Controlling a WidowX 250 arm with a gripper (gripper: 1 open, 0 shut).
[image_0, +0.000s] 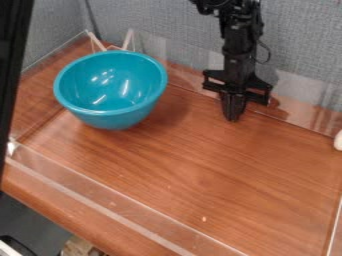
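My black gripper hangs from the arm at the back centre, low over the wooden table near the clear strip by the back wall. Its fingers are close together, with nothing visible between them. To its left, apart from it, a large turquoise bowl sits empty on the table.
The wooden table is clear in the middle and front. A small white object is cut off at the right edge. Clear strips run along the back, below a grey felt wall. A dark vertical edge stands at the far left.
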